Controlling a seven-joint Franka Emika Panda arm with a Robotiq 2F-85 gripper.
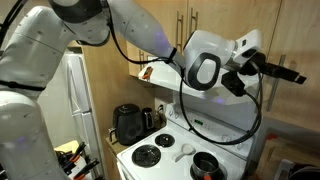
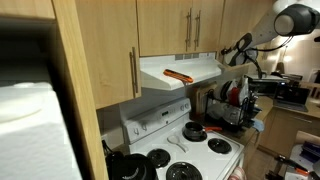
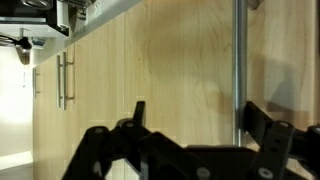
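Note:
A light wooden cabinet door fills most of the wrist view, with a vertical metal bar handle on it. My gripper is open before the door. Its dark fingers stand wide apart, and the handle's lower end comes down close beside the right finger. Whether the handle touches that finger cannot be made out. From the side, my gripper is up at the right-hand upper cabinet, above the stove. The door looks closed.
Below lies the white stove with a black pot on it. Black appliances stand left of it. Another cabinet handle shows at left. A dish rack sits on the counter.

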